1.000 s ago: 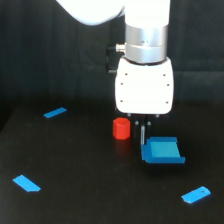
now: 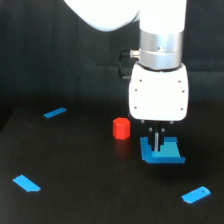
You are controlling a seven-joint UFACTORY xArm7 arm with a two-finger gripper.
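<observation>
My gripper (image 2: 156, 140) hangs from the white arm at centre right, fingers pointing down over a blue square tray (image 2: 171, 159) with a lighter blue inside, partly hidden by the fingers. Whether the fingers are open or shut on anything is too small to tell. A red block (image 2: 121, 129) stands on the dark table to the left of the tray, apart from the gripper.
Blue tape strips lie on the dark table at back left (image 2: 55, 112), front left (image 2: 26, 183) and front right (image 2: 196, 194). The middle and left of the table are otherwise clear. A dark curtain backs the scene.
The arm and gripper have moved right and slightly down, from between the red block and tray to over the tray. The red block looks unmoved.
</observation>
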